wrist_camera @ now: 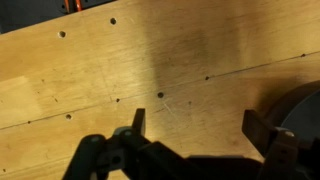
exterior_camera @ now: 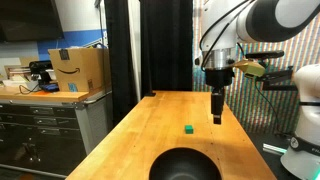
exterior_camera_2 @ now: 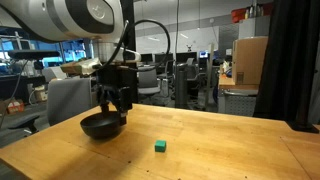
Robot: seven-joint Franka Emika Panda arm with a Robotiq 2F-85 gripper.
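My gripper (exterior_camera: 217, 108) hangs over the wooden table with nothing held. Its fingers stand wide apart in the wrist view, one finger (wrist_camera: 138, 122) at left and the other at right, with bare wood showing between them. A small green block (exterior_camera: 188, 129) rests on the table, apart from the gripper; the second exterior view shows this green block (exterior_camera_2: 160, 146) right of the bowl. The black bowl (exterior_camera_2: 100, 128) sits upright on the table, and part of the black bowl (wrist_camera: 295, 108) shows at the wrist view's right edge. The block is out of the wrist view.
Much of the wooden table (exterior_camera_2: 230, 140) is bare. A dark cabinet (exterior_camera: 45, 125) with a cardboard box (exterior_camera: 80, 68) on it stands to the left in the first exterior view. Black curtains (exterior_camera: 165, 50) hang behind the table.
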